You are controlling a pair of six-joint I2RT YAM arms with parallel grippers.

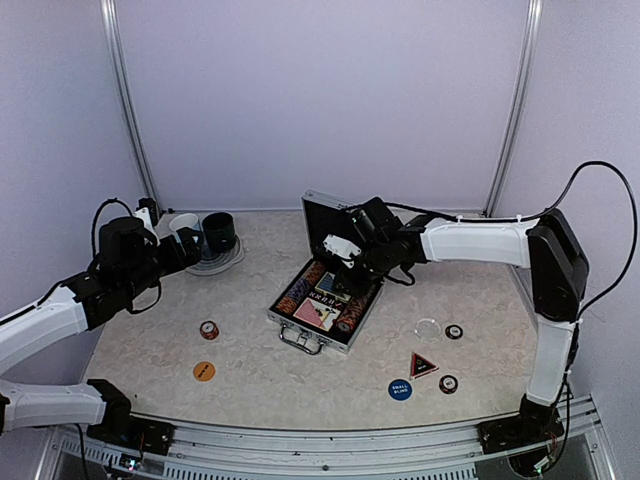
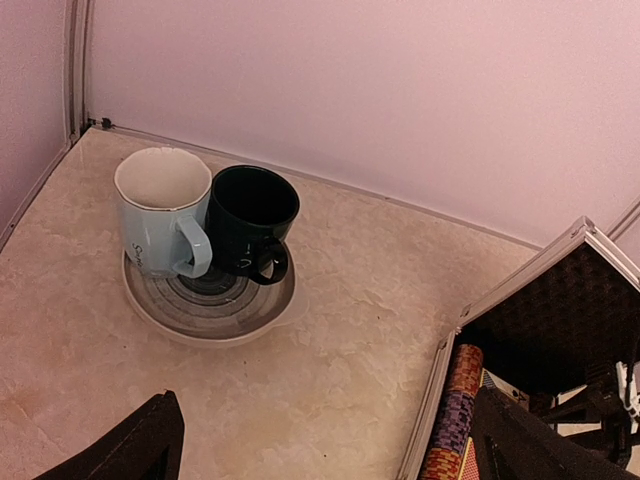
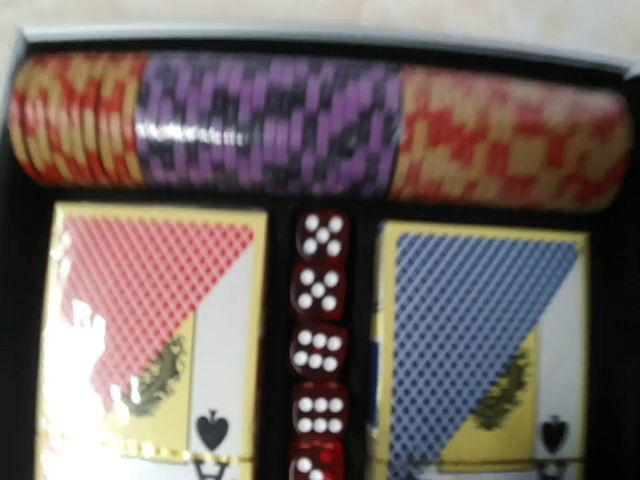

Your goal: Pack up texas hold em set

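The poker case (image 1: 341, 344) lies with its lid up in mid-table. Over its far right part hangs my right gripper (image 1: 352, 278), whose fingertips I cannot make out. Chip rows (image 3: 270, 125), dice (image 3: 320, 350), a red deck (image 3: 150, 330) and a blue deck (image 3: 480, 340) fill the case in the right wrist view. Apart from it lie a red chip stack (image 1: 208, 329), an orange disc (image 1: 204, 371), the blue small blind disc (image 1: 400, 389), a red triangle (image 1: 423, 365) and black-and-white chips (image 1: 449, 383). Far left, my left gripper is open and empty.
A light blue mug (image 2: 160, 225) and a dark green mug (image 2: 250, 210) stand on a plate (image 2: 190, 325) at the back left. A clear round piece (image 1: 428, 329) lies right of the case. Bare table surrounds these, notably at the front middle.
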